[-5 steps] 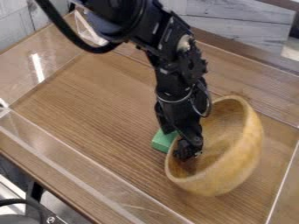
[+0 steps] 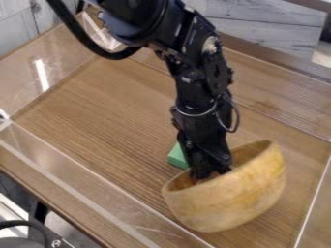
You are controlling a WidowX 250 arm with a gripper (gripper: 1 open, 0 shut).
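A large tan wooden bowl lies tilted at the front right of the wooden table. My black gripper reaches down from the top to the bowl's back rim, its tips down inside or against the bowl, where I cannot tell if they hold anything. Just behind the bowl, partly hidden by the gripper, is a small green object.
The table top is bare on the left and at the back right. A pale plank wall stands behind it, and the table's edge runs along the lower left.
The bowl has shifted a little toward the front, and its tilt has changed. My gripper has shifted slightly with it.
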